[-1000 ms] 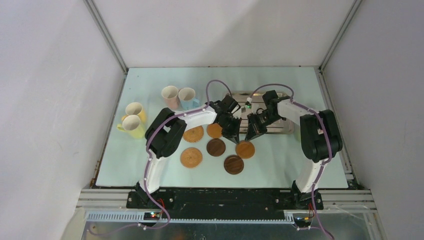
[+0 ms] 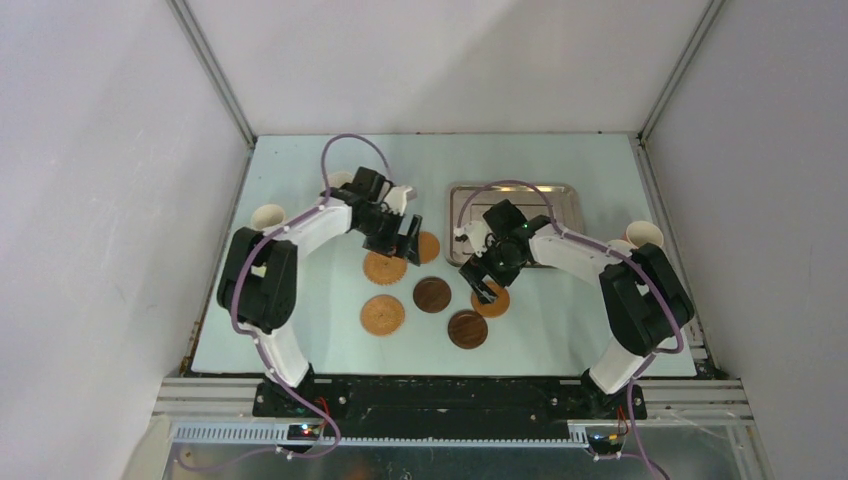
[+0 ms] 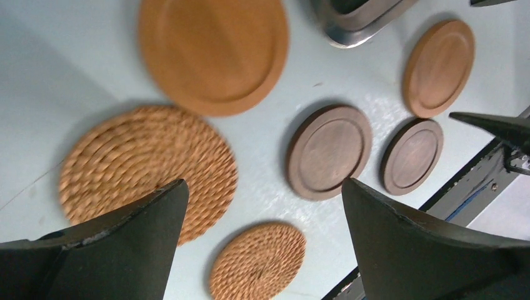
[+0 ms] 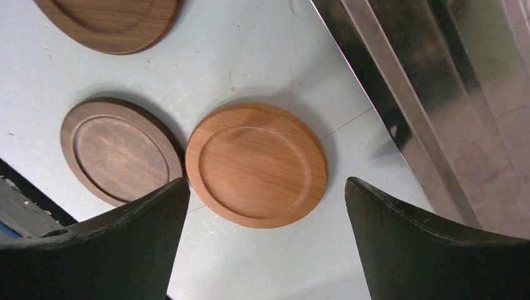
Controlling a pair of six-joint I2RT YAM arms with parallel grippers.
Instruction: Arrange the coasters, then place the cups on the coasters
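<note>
Both grippers hang over coasters, holding nothing. My left gripper [image 2: 405, 240] stands open, with a woven coaster [image 3: 150, 165] partly between its fingers in the left wrist view and a tan wooden coaster [image 3: 212, 53] above it. In the right wrist view my right gripper is open over a brown wooden coaster [image 4: 256, 165], which lies flat against a dark coaster [image 4: 122, 150]. The cups are at the table's sides in the top view: pale cups [image 2: 268, 217] at the left and cups [image 2: 645, 234] at the right, each partly hidden by an arm.
A metal tray [image 2: 568, 190] lies at the back, partly under the right arm. Another woven coaster [image 2: 382, 315] and two dark coasters, one of them the dark coaster [image 2: 432, 294], sit mid-table. The front right of the table is clear.
My left arm has swung left, away from the tray, now covering much of the cups on that side. The right gripper has shifted left and toward the front, over the brown coaster.
</note>
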